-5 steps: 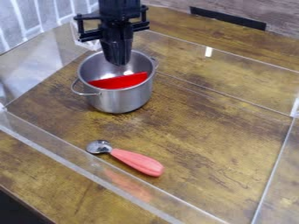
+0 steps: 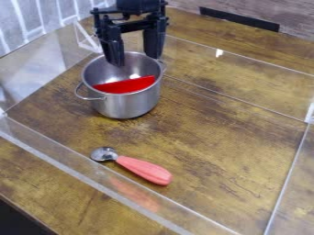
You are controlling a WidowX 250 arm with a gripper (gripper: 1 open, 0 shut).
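A steel pot (image 2: 123,105) with two loop handles stands left of centre, with a red object (image 2: 128,84) lying inside it. My black gripper (image 2: 134,53) hangs over the pot's back part, open, its two fingers apart. A pink-handled scoop (image 2: 142,170) with a metal head lies on the wooden surface in front of the pot.
The wooden tabletop (image 2: 227,124) is clear to the right of the pot. Clear panels border the work area at the left, front and right. A dark wooden edge runs along the back right.
My gripper has opened so that both fingers show side by side. The pot and scoop have not moved.
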